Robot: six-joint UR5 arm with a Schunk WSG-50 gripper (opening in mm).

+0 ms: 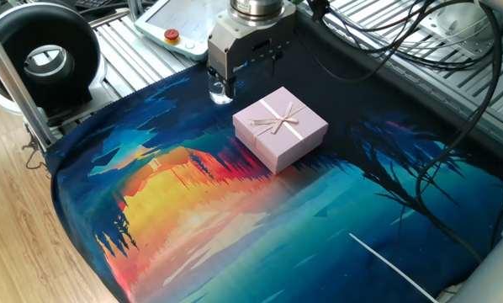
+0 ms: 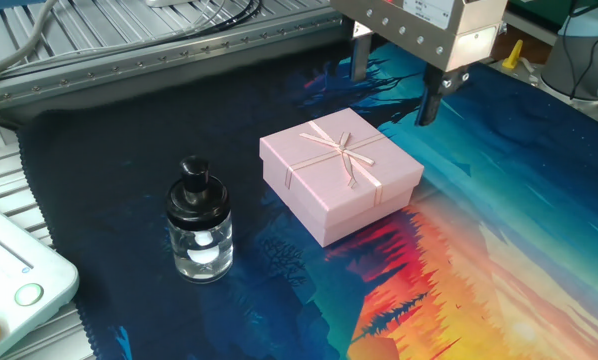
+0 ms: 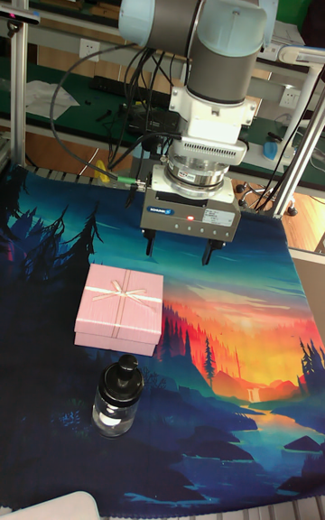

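Observation:
A pink gift box [image 2: 334,175] with a ribbon bow rests closed on the printed cloth. Beside it stands an upright clear bottle [image 2: 201,235] with a black cap; in exterior view 3 the bottle [image 3: 117,400] is nearer the camera than the box [image 3: 117,318]. My gripper [image 3: 178,258] hangs above the cloth on the far side of the box, open, its two fingers wide apart with nothing between them. In exterior view 2 the gripper [image 2: 392,100] is at upper right, clear of the box. Exterior view 1 has the bottle [image 1: 221,91] partly covered by the gripper.
A teach pendant [image 1: 180,25] with a red stop button lies at the table's edge. Black cables [image 1: 436,63] run along the other side, some crossing the cloth's edge. The sunset-coloured part of the cloth [image 3: 255,347] is clear.

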